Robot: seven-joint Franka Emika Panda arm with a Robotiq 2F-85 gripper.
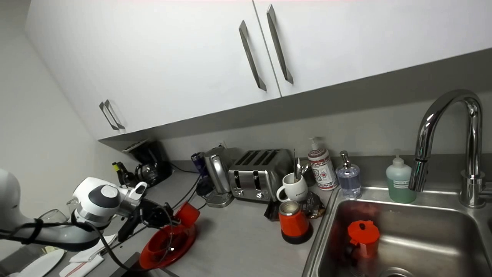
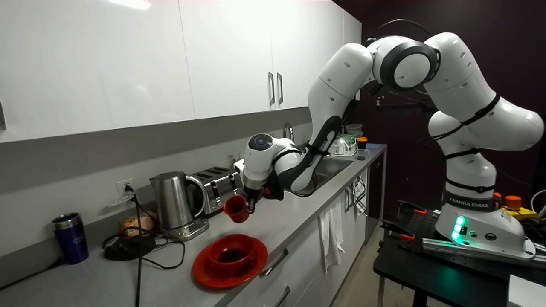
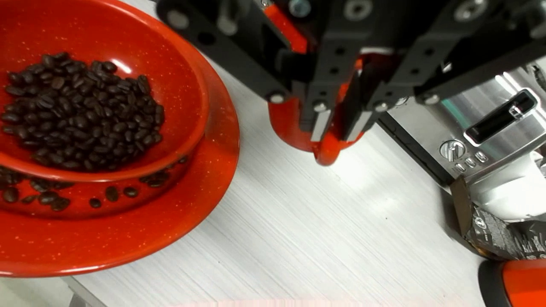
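Note:
A red mug [image 2: 236, 209] hangs in the air with my gripper shut on its handle [image 3: 327, 152]. In the second exterior view its mouth is tipped toward that camera, and what is inside cannot be made out. Lower down and apart from the mug, a red bowl [image 2: 231, 252] stands on a red plate [image 2: 204, 276]. Dark coffee beans [image 3: 84, 115] fill the bottom of the bowl, and several more lie on the plate around its base. The first exterior view shows the mug [image 1: 187, 214] just above the plate's far side.
Behind the mug stand a steel toaster [image 1: 258, 173] and a kettle [image 2: 174, 199]. A white mug [image 1: 293, 188], a crumpled dark bag [image 3: 499, 238] and an orange grinder [image 1: 293, 224] stand toward the sink [image 1: 415, 231]. Counter between plate and grinder is clear.

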